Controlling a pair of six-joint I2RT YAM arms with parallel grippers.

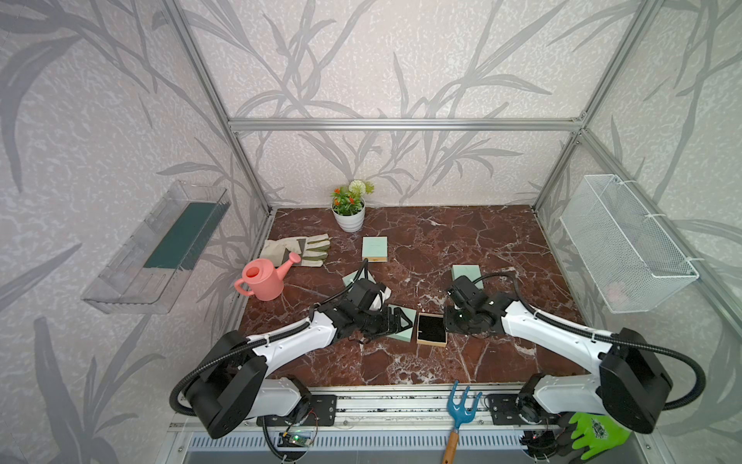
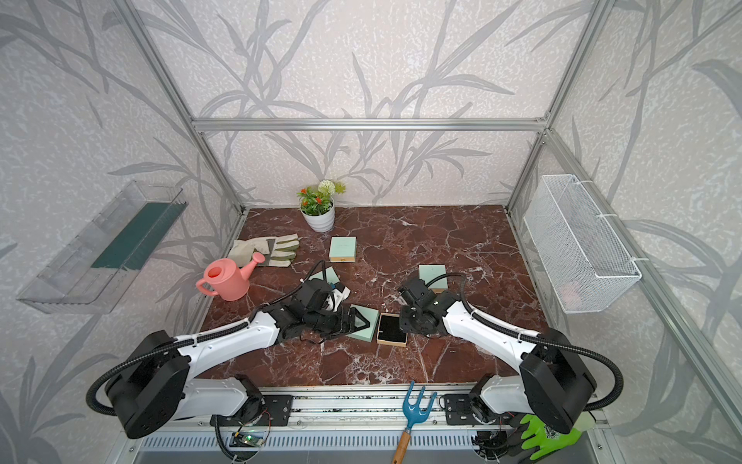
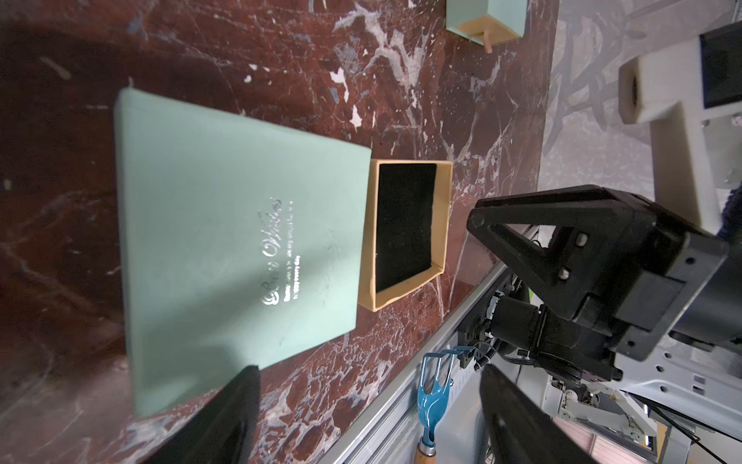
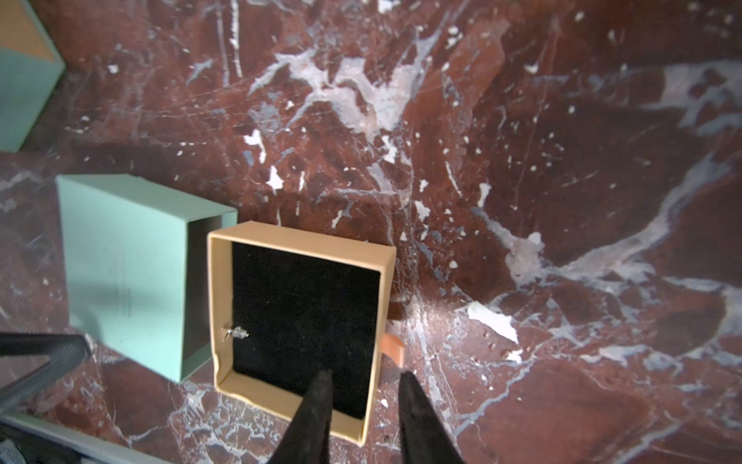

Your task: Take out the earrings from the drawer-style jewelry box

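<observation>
The mint sleeve of the jewelry box lies flat on the marble table, lettering up. Its tan drawer with a black pad sits at the sleeve's open right end. A small silvery piece, apparently an earring, is near the drawer's left wall in the right wrist view. My right gripper is part open at the drawer's right wall, by the orange pull tab; contact cannot be told. My left gripper, open and empty, is over the sleeve's near side.
Other mint boxes stand farther back and behind my right gripper. At the left are a pink watering can and gloves; a potted plant is behind. The table's back right is clear.
</observation>
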